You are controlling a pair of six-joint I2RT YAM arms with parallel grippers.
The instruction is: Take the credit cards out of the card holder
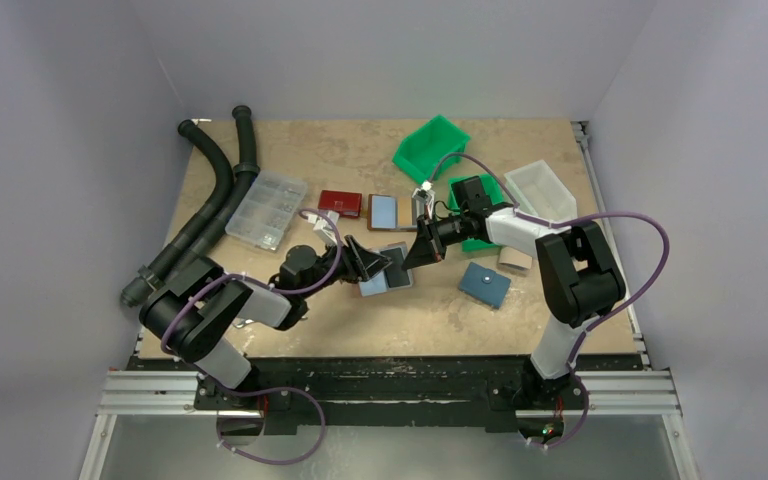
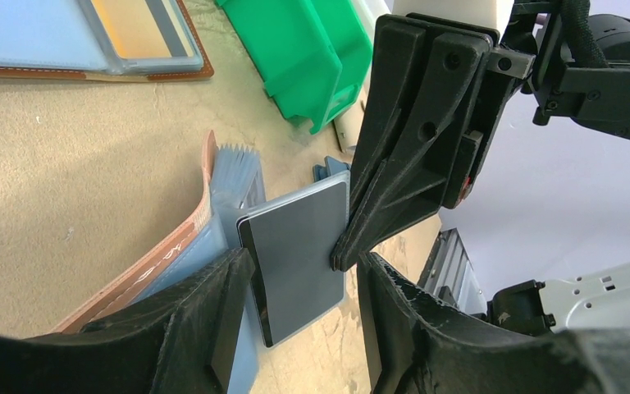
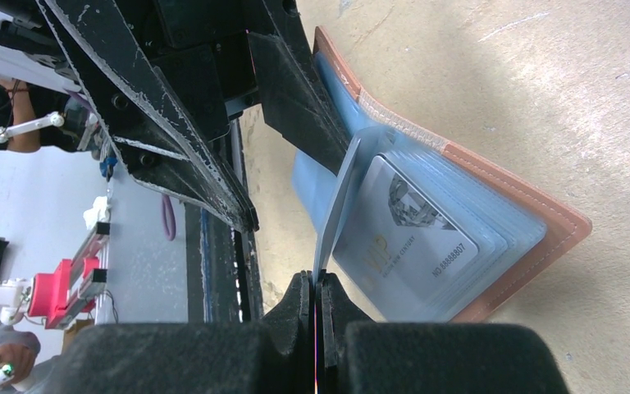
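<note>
The tan-edged card holder [image 1: 372, 285] lies open at the table's middle; in the right wrist view its blue sleeves show a VIP card [image 3: 410, 238]. My left gripper [image 1: 375, 258] is on the holder from the left, its fingers either side of the sleeves and dark panel [image 2: 295, 246], standing apart. My right gripper is shut on the thin edge of an upright sleeve; in the left wrist view its tips press at the dark panel's right edge.
A red case [image 1: 340, 202], another holder [image 1: 383, 212], green bins [image 1: 430, 147], a white tray [image 1: 543, 188] and a blue case [image 1: 484, 284] surround it. A clear box [image 1: 265, 210] and black pipes [image 1: 210, 190] are left; the front middle is clear.
</note>
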